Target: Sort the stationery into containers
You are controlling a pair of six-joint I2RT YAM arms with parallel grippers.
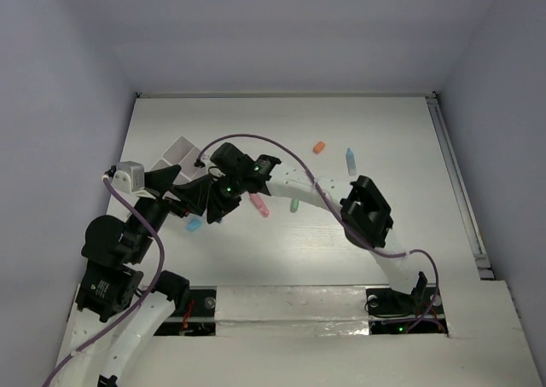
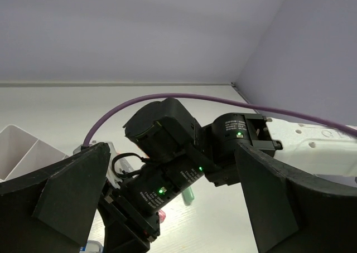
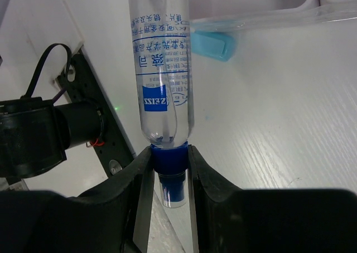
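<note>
My right gripper is shut on the blue cap of a clear bottle with Chinese print. It hangs over the table's left side, close beside my left gripper, which stands open; in the left wrist view the right arm's housing fills the space between its fingers. A white compartment container lies at the back left, partly hidden. A light blue item lies near it. Pink, green and orange items and a blue stick lie on the table.
The right half of the white table is mostly clear. Walls surround the back and both sides. Both arms are crowded together at the left, with purple cables looping above them.
</note>
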